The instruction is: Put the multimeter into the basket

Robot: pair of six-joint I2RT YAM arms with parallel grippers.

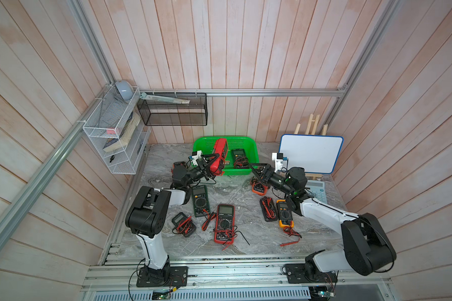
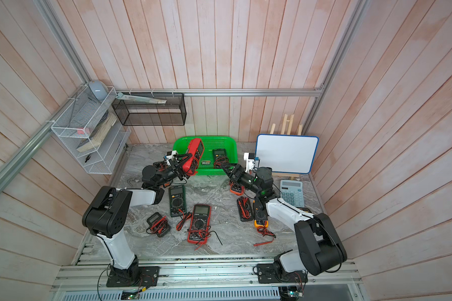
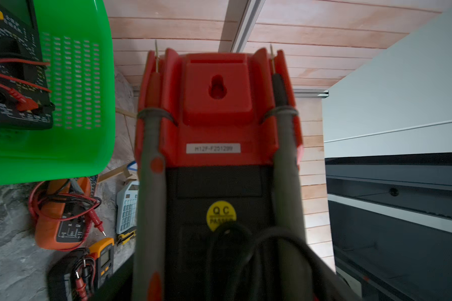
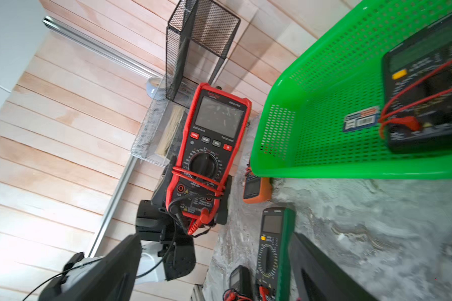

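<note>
A red multimeter (image 1: pixel 219 156) stands nearly upright in the air, its lower end between the fingers of my left gripper. From above it overlaps the left part of the green basket (image 1: pixel 248 142); the right wrist view has it beside the basket's left end. Its screen and dial face the right wrist view, its back with two probes fills the left wrist view. A black multimeter (image 1: pixel 240 157) with red leads lies in the basket. My right gripper (image 2: pixel 227 169) is open and empty near the basket's front right corner.
Several multimeters lie on the table, including a large red one (image 1: pixel 225 222), a green one (image 1: pixel 201 201) and a yellow one (image 1: pixel 285 213). A whiteboard (image 1: pixel 311 153) stands right of the basket. A black mesh shelf (image 1: pixel 173 122) hangs at the back left.
</note>
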